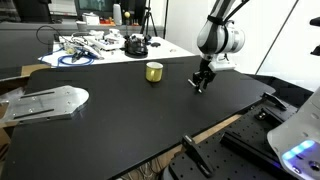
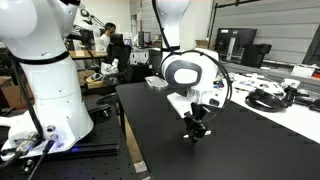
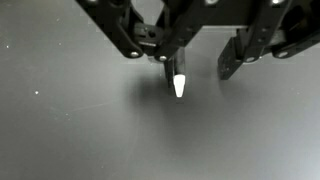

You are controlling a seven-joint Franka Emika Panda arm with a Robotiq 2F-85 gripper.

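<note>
My gripper points down close to the black table, its fingers apart with a gap between them. A slim dark object with a white tip [image 3: 179, 86], perhaps a marker, shows beside the left-hand finger in the wrist view. Whether that finger touches it cannot be told. In exterior view 1 the gripper [image 1: 197, 88] is at the table's right side, with a small white spot by its fingers. Exterior view 2 has the gripper [image 2: 193, 131] low over the table, its fingertips small and dark against the surface.
A yellow cup [image 1: 154, 72] stands further back, left of the gripper. A silver metal plate [image 1: 50, 104] lies at the far left. Cables and white parts [image 1: 100, 42] clutter the rear. Much of the black tabletop [image 1: 115, 120] is bare.
</note>
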